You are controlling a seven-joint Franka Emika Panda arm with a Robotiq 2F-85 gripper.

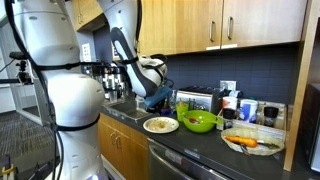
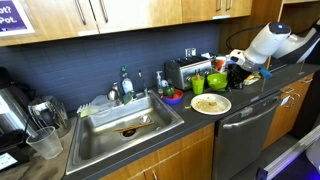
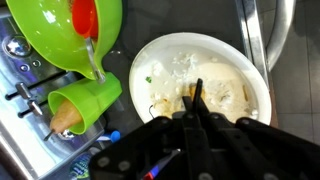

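A white plate with white bits and a pale tan food smear on it fills the middle of the wrist view. In exterior view 1 the plate rests on the dark counter near its front edge. My black gripper hangs over the plate with its fingers brought together. Something slim and orange-brown shows at the fingertips, and its shape is mostly hidden. From exterior view 1, the gripper is above and behind the plate, clear of it.
A green bowl with a red item stands right of the plate, beside a green cup holding something brown. Farther right is a woven basket holding a carrot. A toaster stands behind, and the sink lies to one side.
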